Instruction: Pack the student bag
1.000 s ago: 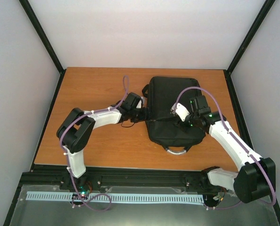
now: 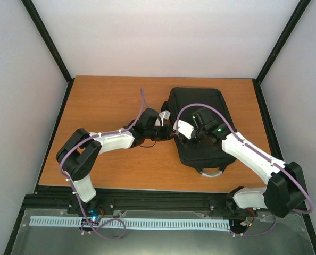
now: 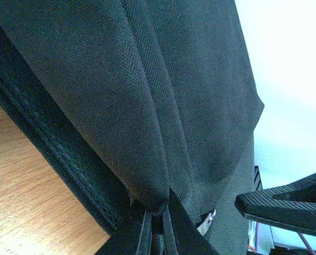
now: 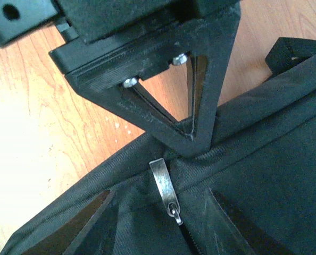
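Observation:
The black student bag (image 2: 195, 98) lies on the right half of the table, handle toward the front. My left gripper is shut at the bag's side, its tips in the dark fabric; whether fabric is between them is hard to see. My right gripper (image 2: 182, 135) is over the bag close to the left one. In the right wrist view, a metal zipper pull (image 4: 164, 185) lies on the bag's fabric (image 4: 275, 159) below the right gripper's blurred, parted fingers (image 4: 94, 223), with nothing held between them.
The wooden table (image 2: 110, 93) is clear on the left and along the front. Dark frame rails and pale walls border it.
My right gripper has moved left toward the bag's edge. My left gripper has shifted slightly toward the right, and the bag has shifted slightly to the right and front.

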